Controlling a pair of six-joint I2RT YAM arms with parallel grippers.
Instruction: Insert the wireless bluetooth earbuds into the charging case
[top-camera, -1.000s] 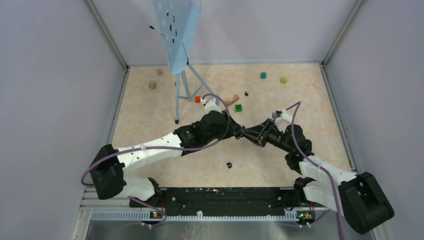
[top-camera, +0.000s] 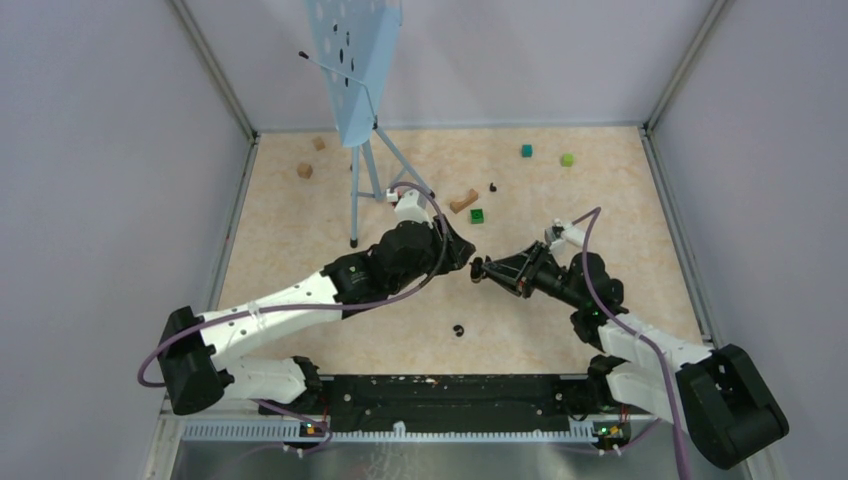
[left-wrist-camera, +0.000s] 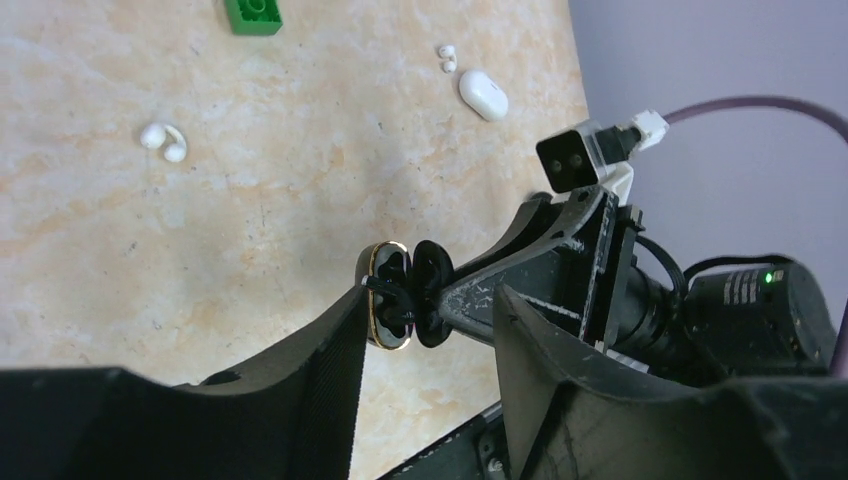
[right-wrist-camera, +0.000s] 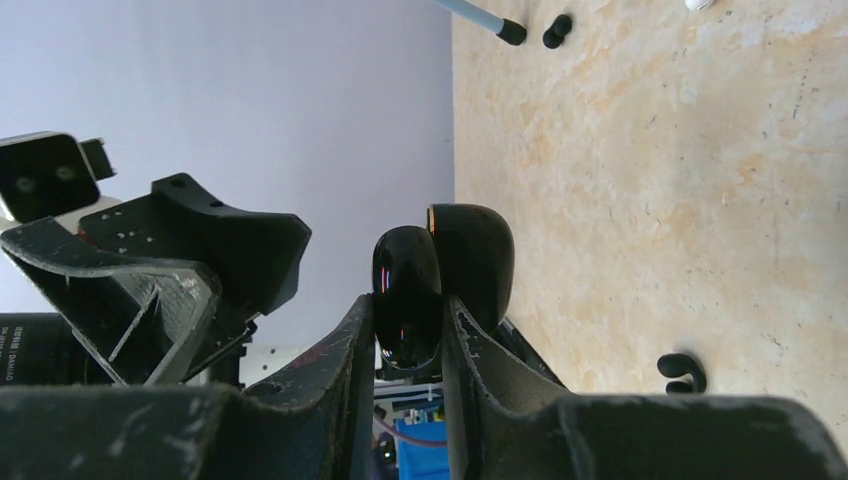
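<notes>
A glossy black case (left-wrist-camera: 375, 325) with a gold rim is held up above the table, its two halves spread apart. My right gripper is shut on one rounded half; the other half (right-wrist-camera: 480, 255) stands beside it. Something dark lies across the inside of the case; I cannot tell whether it is an earbud. My left gripper is open, its fingers apart with the case beyond them and nothing in their grasp. A black earbud (top-camera: 459, 330) lies on the table in front, also visible in the right wrist view as a curved black piece (right-wrist-camera: 682, 372).
White earbuds (left-wrist-camera: 165, 141) and a white case (left-wrist-camera: 484, 95) lie on the table. A green block (top-camera: 477, 216), a wooden piece (top-camera: 464, 201) and a small black piece (top-camera: 493, 187) are farther back. The blue stand (top-camera: 362, 80) rises at back left. Bare table surrounds the front earbud.
My left gripper has drawn back leftward from the case, opening a small gap. The right arm and the case look almost unmoved. The left arm now covers the red block.
</notes>
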